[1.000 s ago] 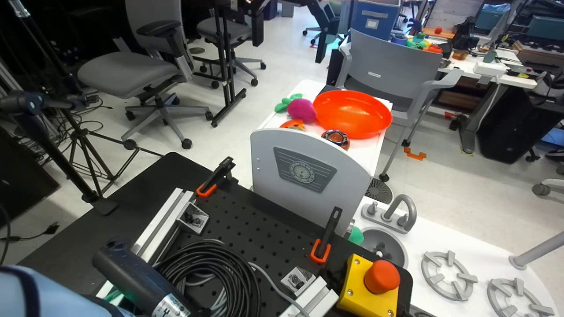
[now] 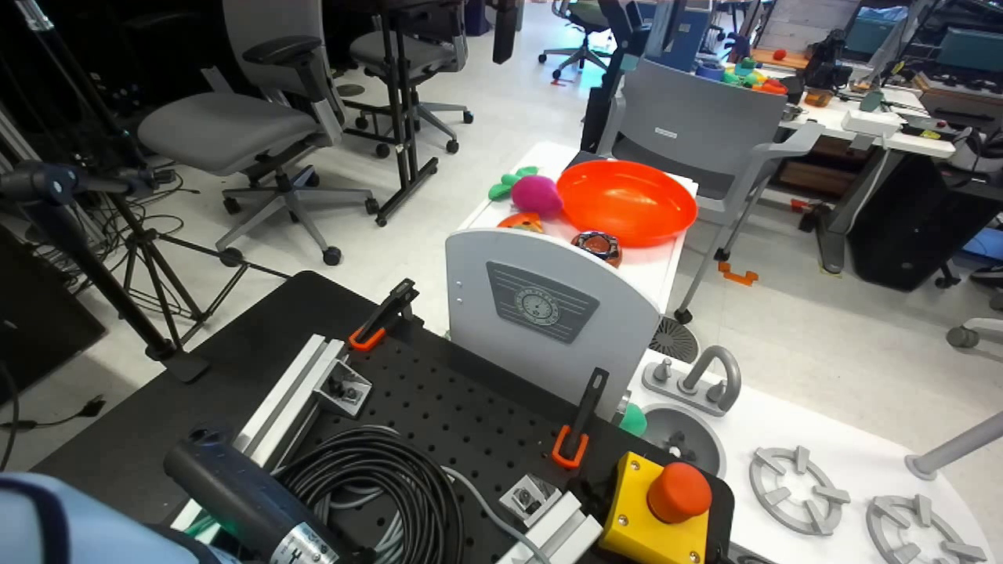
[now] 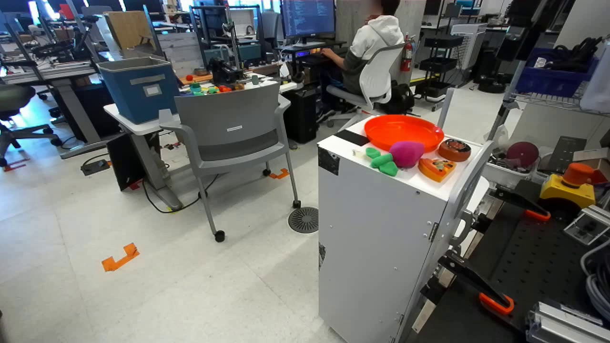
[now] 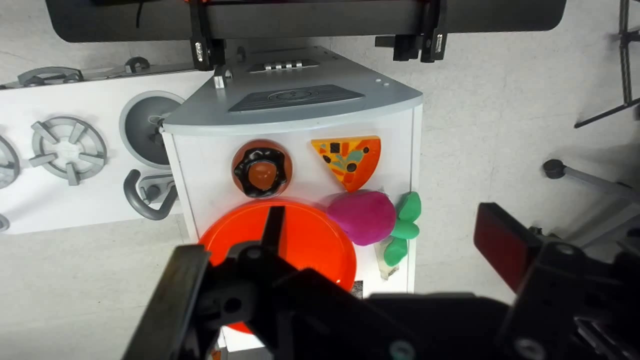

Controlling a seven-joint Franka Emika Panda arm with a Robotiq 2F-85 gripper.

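Wide open and empty, my gripper hangs over the white stand top [image 4: 207,198] in the wrist view. A round orange-red plate [image 4: 318,240] lies there, partly covered by the gripper's left side. A magenta plush toy [image 4: 363,217] with green leaf-like ends [image 4: 404,229] rests against the plate's right side. Nearer the grey panel sit a toy donut [image 4: 262,169] with dark icing and a toy pizza slice [image 4: 351,159]. In exterior view 1, only dark parts of the gripper show at the top edge, well above the stand.
An upright grey panel [image 2: 550,301] borders the stand. Beside it is a toy kitchen counter with a sink [image 2: 678,437], a faucet [image 2: 719,376] and burners [image 2: 799,490]. A grey chair [image 3: 234,120] stands behind the stand. Clamps [image 2: 583,418] and a red stop button [image 2: 678,493] occupy the black table.
The gripper has risen and shifted right in exterior view 1, so less of it shows at the top. The toys and plate stay where they were.
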